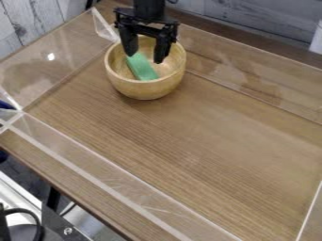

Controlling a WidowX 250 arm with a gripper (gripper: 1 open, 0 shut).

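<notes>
A wooden bowl (149, 87) sits near the top centre of the table, with a green object (139, 66) lying inside it. My black gripper (146, 42) is above the bowl's back half, its two dark fingers spread open on either side, partly down inside the rim. I see nothing held between them.
The wooden table (189, 160) is clear in the middle, front and right. Clear plastic edging runs along the left, with black cables at the lower left. A white surface shows at the top right corner.
</notes>
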